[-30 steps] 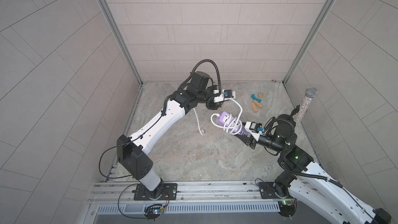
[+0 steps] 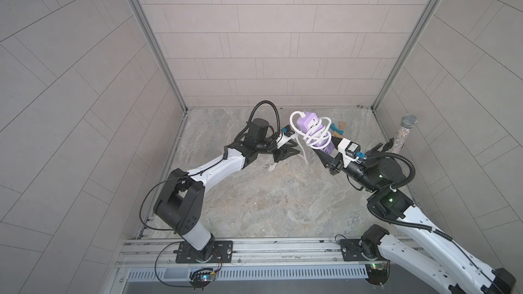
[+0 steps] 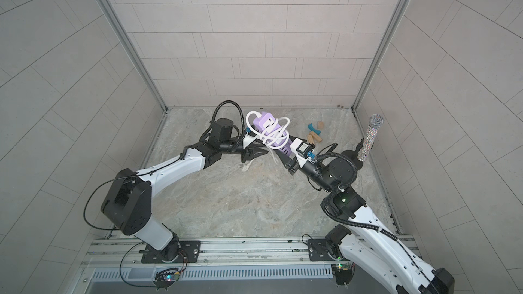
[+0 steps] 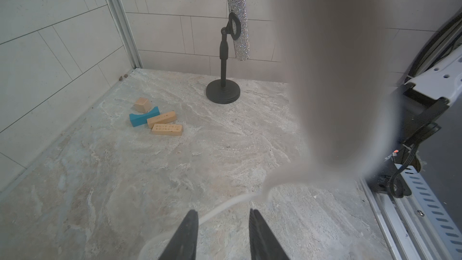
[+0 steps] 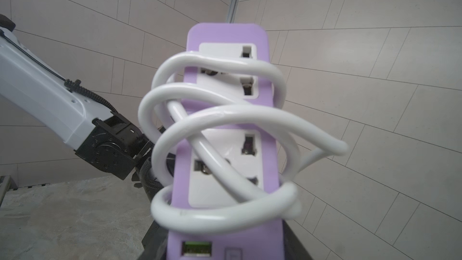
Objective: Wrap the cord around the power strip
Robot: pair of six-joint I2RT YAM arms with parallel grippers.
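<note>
The purple power strip (image 5: 226,33) is held up in my right gripper (image 2: 329,155), which is shut on it, with several loops of white cord (image 5: 221,211) around it, some loose. In the top views my left gripper (image 2: 286,152) is just left of and below the strip. In the left wrist view its dark fingertips stand apart with no solid thing seen between them; a pale blurred stretch of cord (image 4: 231,202) runs behind them, and a large blurred white shape fills the upper right.
Small wooden blocks (image 4: 167,129) and a blue piece (image 4: 139,120) lie at the back right of the table. A black stand (image 4: 222,94) with a glittery microphone (image 2: 403,130) stands by the right wall. The front middle of the table is clear.
My right gripper has raised the strip and tilted it upward. My left gripper has moved down, and the cord that ran up to it now hangs lower.
</note>
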